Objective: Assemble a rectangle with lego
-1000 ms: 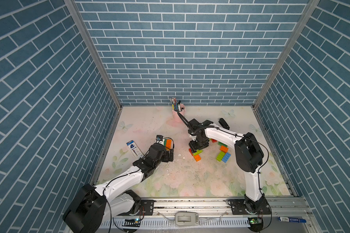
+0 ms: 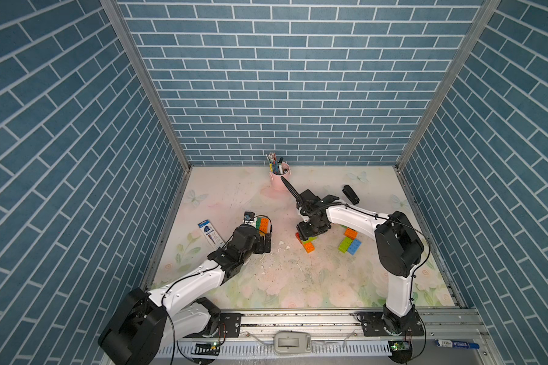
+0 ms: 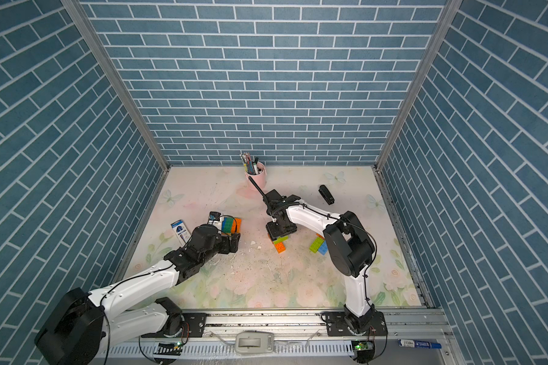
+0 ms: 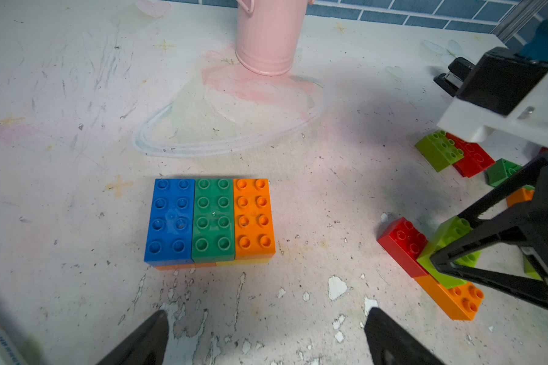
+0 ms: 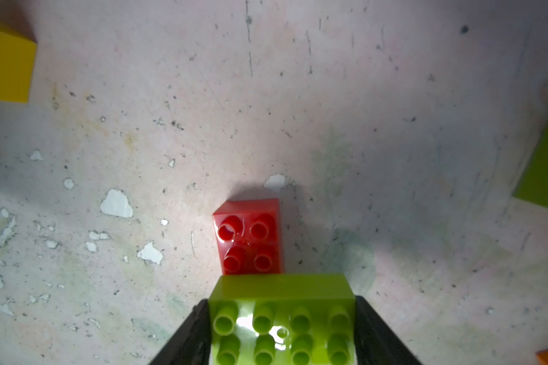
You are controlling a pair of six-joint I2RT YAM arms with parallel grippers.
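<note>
A flat rectangular block of blue, green and orange bricks lies in front of my left gripper. That gripper stands open, nothing between its blurred fingers. In the right wrist view a lime brick fills the space between the fingers of my right gripper, which is shut on it. Beneath this brick lie a red brick and an orange brick, end to end. Whether the lime brick is pressed onto them cannot be told.
Right of my right gripper lie loose bricks, among them a lime brick, a blue brick and an orange brick. A pink bucket of pens and a black stapler stand at the back. The front of the table is clear.
The right arm has shifted slightly to the right, and its forearm now covers more of the loose bricks behind it. The left arm and the rectangular block have not moved.
</note>
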